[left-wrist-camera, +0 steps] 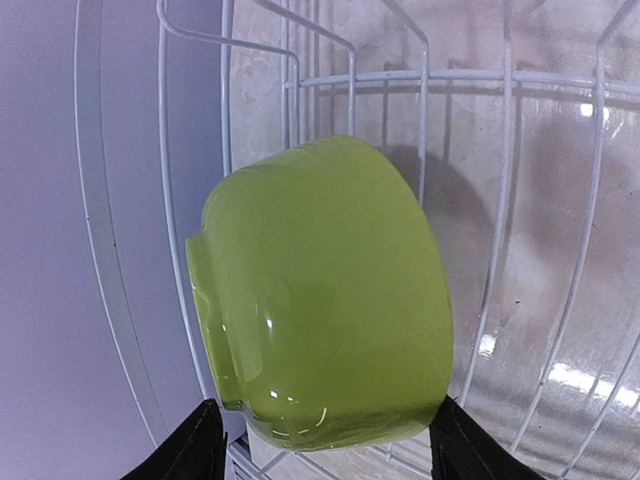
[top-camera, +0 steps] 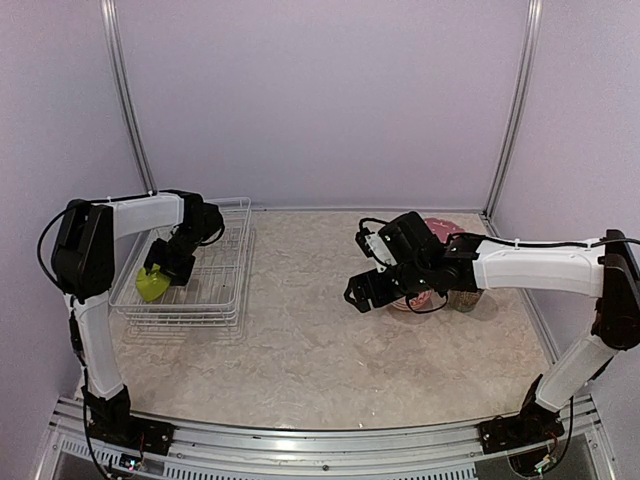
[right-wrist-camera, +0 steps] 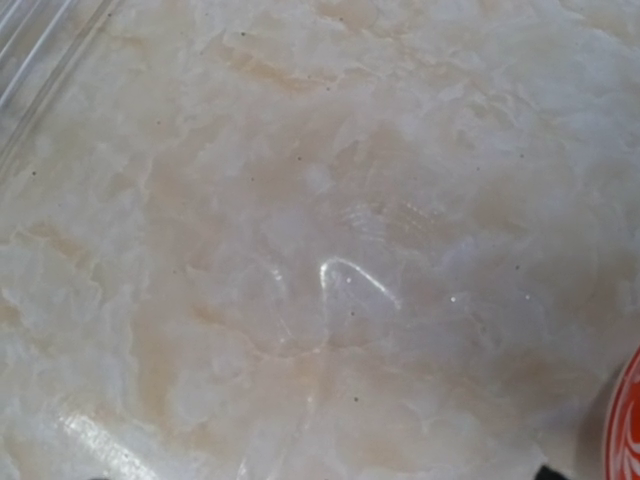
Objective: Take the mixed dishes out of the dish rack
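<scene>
A glossy green bowl [left-wrist-camera: 320, 290] lies on its side in the white wire dish rack [top-camera: 230, 290] at the left, also seen in the top view as a small green shape [top-camera: 152, 283]. My left gripper [top-camera: 168, 268] is over it, its two fingers [left-wrist-camera: 205, 445] around the bowl's lower part in the wrist view, part open; whether they touch it I cannot tell. My right gripper [top-camera: 370, 290] hangs open over the right side of the table, near stacked dishes.
Pink and red dishes [top-camera: 440, 228] and a patterned cup [top-camera: 465, 300] stand at the right, partly hidden by the right arm. The middle of the marble-look table [top-camera: 310, 340] is clear. Walls bound the sides and back.
</scene>
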